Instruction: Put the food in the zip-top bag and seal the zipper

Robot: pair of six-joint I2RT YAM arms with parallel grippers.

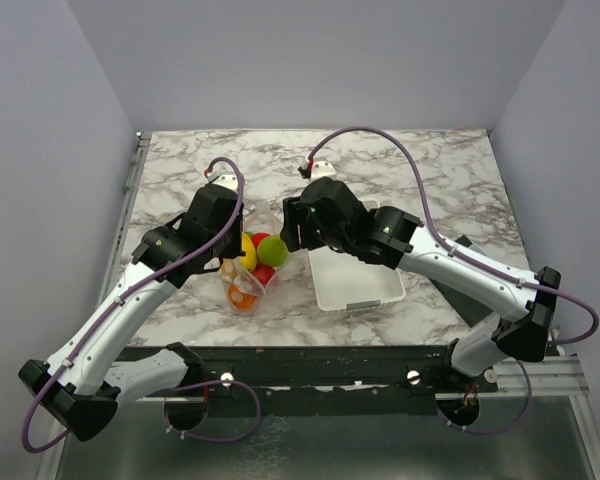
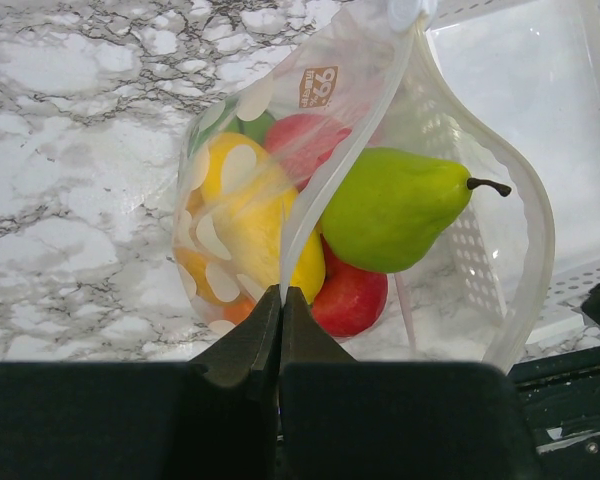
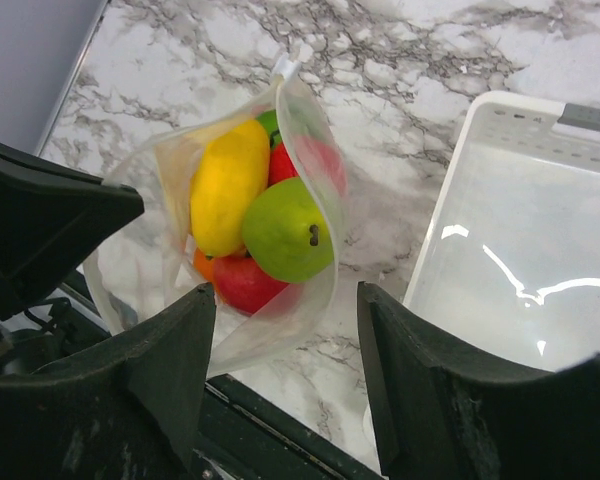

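Observation:
The clear zip top bag (image 2: 212, 230) stands with its mouth spread apart on the marble table. Inside it are a green pear (image 2: 388, 212), a yellow fruit (image 2: 242, 205), red fruit (image 2: 350, 300) and something orange (image 1: 242, 298) at the bottom. The pear rests on top, its stem toward the mouth. My left gripper is shut on the bag's rim. My right gripper stands open above and to the right of the bag, nothing between its fingers. A white slider (image 3: 285, 66) sits at one end of the zipper.
An empty white basket (image 1: 356, 276) lies just right of the bag. A dark flat object (image 1: 462, 290) is at the table's right side. Bare marble (image 1: 420, 170) stretches across the back.

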